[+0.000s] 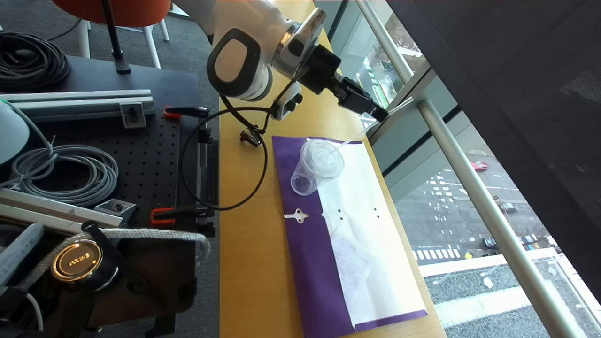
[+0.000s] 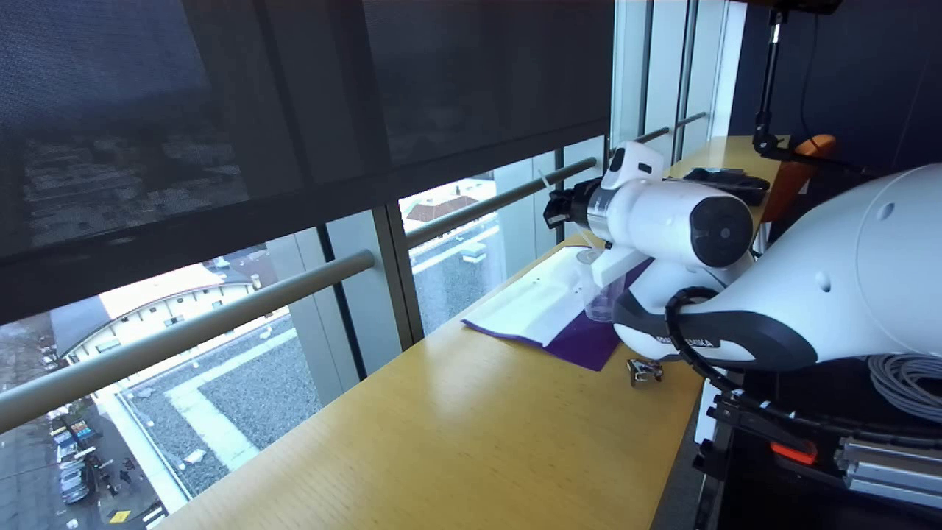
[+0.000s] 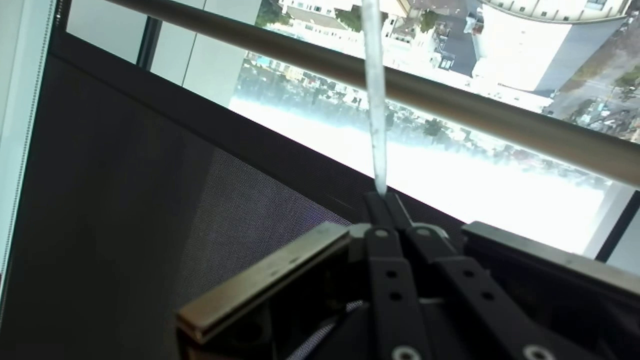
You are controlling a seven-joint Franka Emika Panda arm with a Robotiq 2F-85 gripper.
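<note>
A thin translucent straw (image 3: 376, 102) is pinched at the tips of my shut gripper, jutting out past the fingers in the wrist view. In exterior view 1 the gripper (image 1: 383, 116) is up and to the right of a clear plastic cup (image 1: 307, 174) with a clear lid (image 1: 324, 159). From the gripper, one part of the straw (image 1: 400, 107) points toward the window, while the other slants down to the lid's edge. Whether that lower end touches or enters the lid, I cannot tell. My arm partly hides the cup (image 2: 603, 305) in exterior view 2.
Under the cup lies a purple sheet (image 1: 307, 259) with white paper (image 1: 372, 248) on the wooden table (image 1: 253, 281). A metal railing (image 1: 479, 186) runs along the window close to the straw. A small metal clamp (image 2: 644, 371) sits near the table's edge.
</note>
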